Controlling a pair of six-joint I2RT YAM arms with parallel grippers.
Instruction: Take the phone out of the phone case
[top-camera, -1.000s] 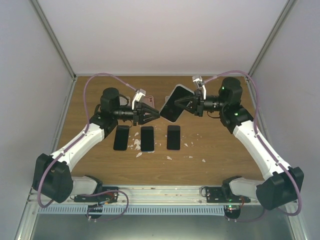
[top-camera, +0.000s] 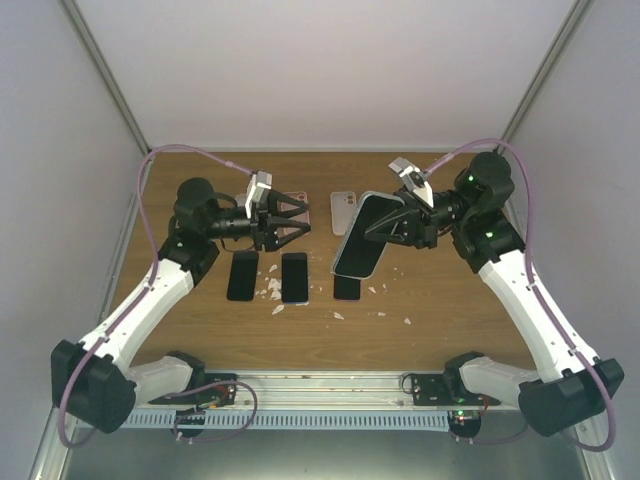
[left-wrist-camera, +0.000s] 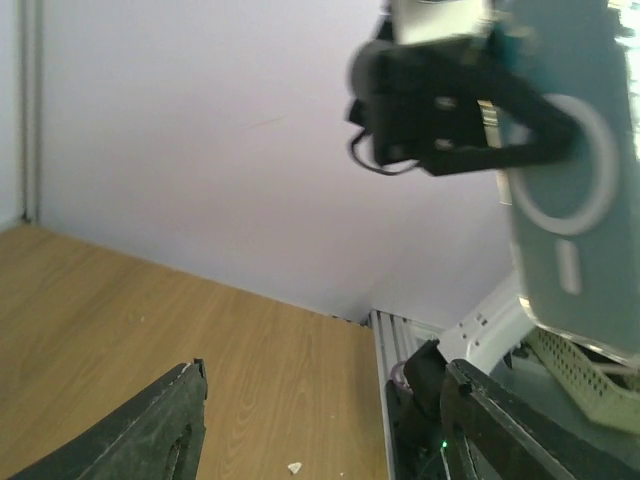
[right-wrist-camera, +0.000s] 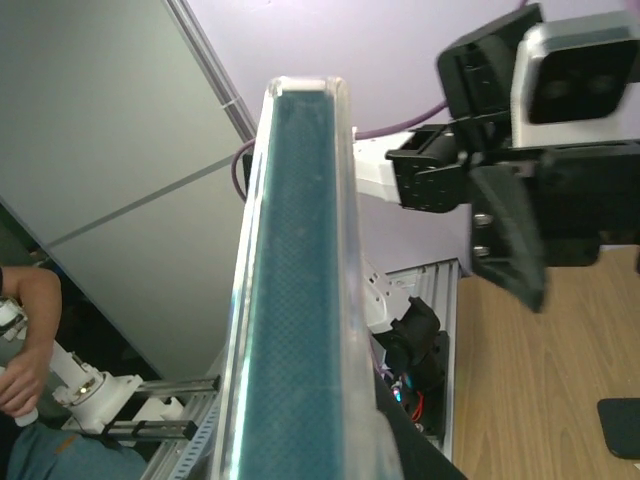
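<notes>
Held up above the table is a phone in a clear-edged case (top-camera: 366, 240), tilted, its dark screen showing in the top view. My right gripper (top-camera: 388, 228) is shut on it near its upper right part. In the left wrist view the bluish back with a pale ring (left-wrist-camera: 568, 250) shows at the right. The right wrist view sees the cased phone's narrow edge (right-wrist-camera: 290, 260) almost end-on. To the phone's left, my left gripper (top-camera: 309, 217) stands open and apart from it, its fingers (left-wrist-camera: 180, 415) empty.
Dark phones (top-camera: 242, 276) lie in a row on the wooden table, one (top-camera: 347, 289) partly hidden under the held phone. Behind them lie a pink case (top-camera: 302, 216) and a pale case (top-camera: 342, 208). Small white scraps are scattered around. The table's right side is mostly clear.
One second ago the left fingertips were close together at the phone's lower left corner. The grippers have since separated; the phone came forward with the right one, and the left one opened.
</notes>
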